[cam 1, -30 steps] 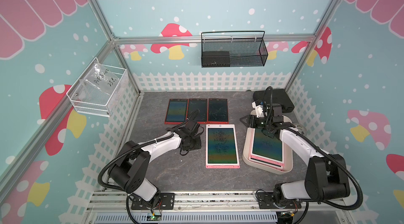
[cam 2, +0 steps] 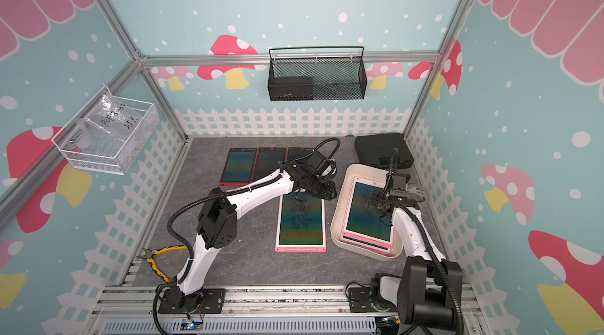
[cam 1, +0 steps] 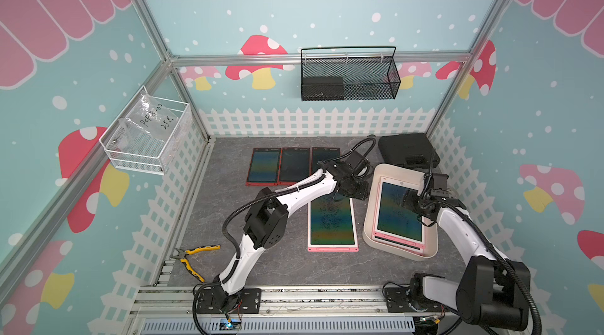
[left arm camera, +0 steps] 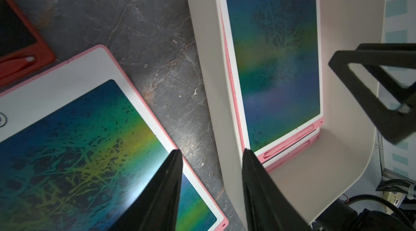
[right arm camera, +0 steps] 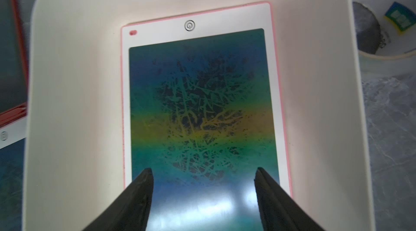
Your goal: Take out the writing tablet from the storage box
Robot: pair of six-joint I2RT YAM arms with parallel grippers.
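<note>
A cream storage box [cam 1: 369, 234] on the right of the table holds a stack of pink-edged white writing tablets; the top tablet [right arm camera: 203, 131] fills most of the right wrist view. My right gripper hangs over that tablet with its fingers [right arm camera: 140, 196] spread and nothing between them. Left of the box wall, my left gripper is open and empty, its fingers [left arm camera: 169, 187] above the gap beside a white tablet [left arm camera: 99, 144] lying on the table. In the box, a second tablet [left arm camera: 294, 149] shows under the top one.
Several red-framed tablets [cam 1: 263, 165] lie in a row at the back. A black case [cam 1: 405, 149] sits behind the box, a tape roll [right arm camera: 385, 14] beside it. Yellow pliers [cam 1: 201, 249] rest at front left. The left part of the table is otherwise free.
My left arm has swung right, from left of the table tablet to beside the box. The right gripper has shifted right over the box and turned. The tablets have stayed put.
</note>
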